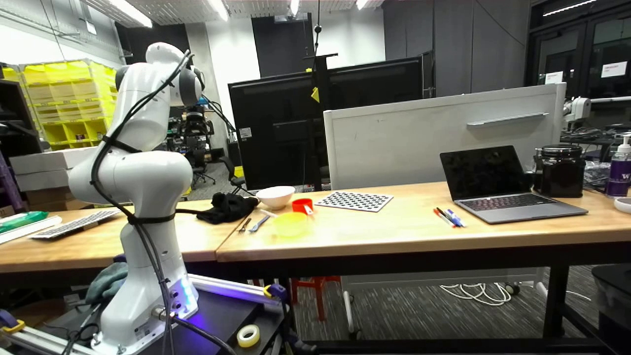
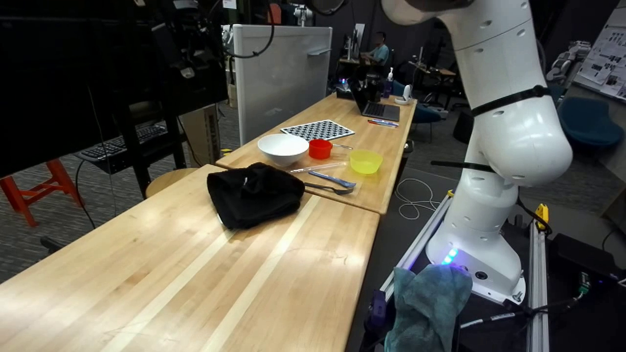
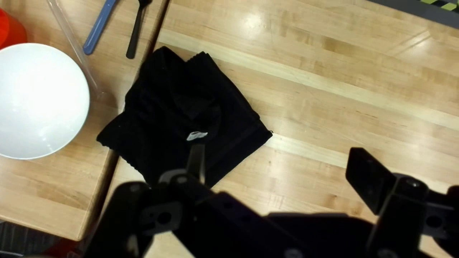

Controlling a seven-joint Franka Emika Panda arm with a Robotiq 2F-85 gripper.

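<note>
In the wrist view, my gripper is open, its two fingers wide apart and part of a black cloth and bare tabletop showing between them. A crumpled black cloth (image 3: 172,99) with a small white tag lies beneath, mostly toward the left finger, whose tip overlaps it in the picture. The gripper appears above the table, apart from the cloth. Exterior view 2 shows the same black cloth (image 2: 255,193) bunched up near the seam between two tables; there the gripper is out of frame or too dark to make out.
Beyond the seam are a white bowl (image 2: 282,148), a red cup (image 2: 320,149), a yellow bowl (image 2: 365,162), a blue utensil (image 2: 333,179) and a dark fork (image 2: 328,188). A checkered board (image 1: 355,200) and a laptop (image 1: 508,198) stand farther off. The near tabletop (image 2: 176,281) is clear.
</note>
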